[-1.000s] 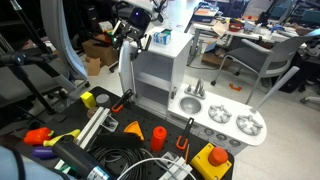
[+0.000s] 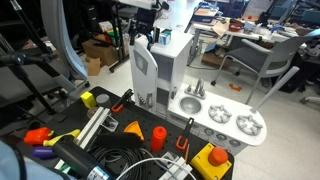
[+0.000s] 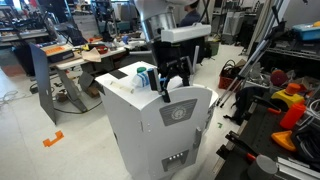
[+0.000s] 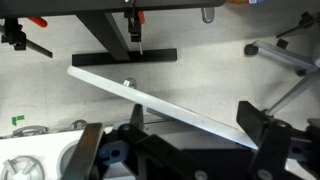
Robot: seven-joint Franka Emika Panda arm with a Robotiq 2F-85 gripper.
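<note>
A white toy kitchen unit has a tall cabinet [image 2: 172,60] with a hinged white door [image 2: 146,76], which stands partly open at an angle. In exterior view 2 a rounded white panel [image 3: 185,125] with a round emblem and a grille shows below the hand. My gripper [image 2: 146,37] is at the door's upper edge. From the wrist, the door's top edge [image 4: 150,103] runs slantwise below the gripper, whose dark fingers are spread wide apart. Whether a finger touches the door cannot be made out.
To the right of the cabinet lies the white counter with a sink [image 2: 190,105] and round burners. A dark table [image 2: 120,150] in front carries a red cylinder [image 2: 159,138], cables and tools. A grey chair [image 2: 258,55] stands behind. Small items sit on the cabinet's top.
The door has swung rightward in exterior view 1, from nearly edge-on to a broad face covering part of the cabinet's front. My gripper has shifted right along with it.
</note>
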